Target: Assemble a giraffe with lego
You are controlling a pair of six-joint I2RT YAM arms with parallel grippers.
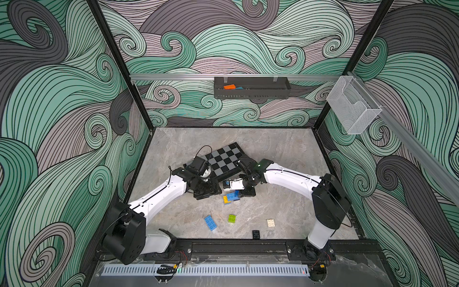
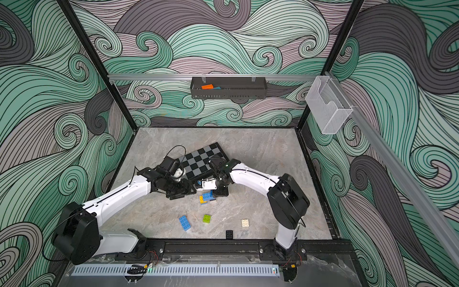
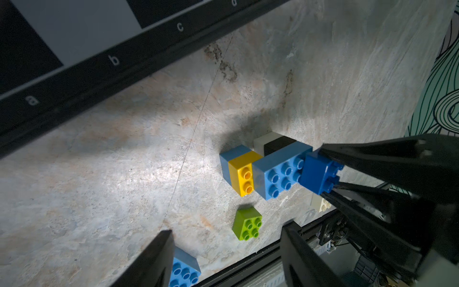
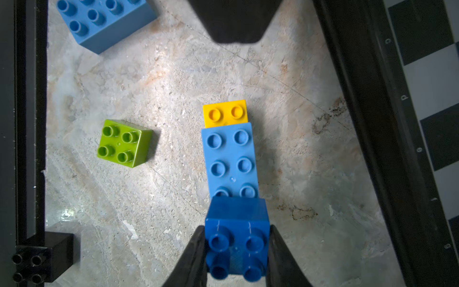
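Observation:
A part-built figure stands on the table: a light blue brick (image 4: 230,157) on top, a yellow brick (image 3: 243,173) at one end, and black (image 3: 279,145) and white (image 3: 264,141) bricks beneath its other part. My right gripper is shut on a dark blue brick (image 4: 237,220), studs showing. That brick is at the light blue brick's end away from the yellow; whether they touch, I cannot tell. My left gripper has its fingers apart with nothing between them, left of the figure in the top left view.
Loose on the table are a green brick (image 1: 232,218), a blue brick (image 1: 210,222), a cream brick (image 1: 271,223) and a black brick (image 1: 256,234) by the front edge. A chessboard (image 1: 223,160) lies behind the grippers. Bare table extends to the right.

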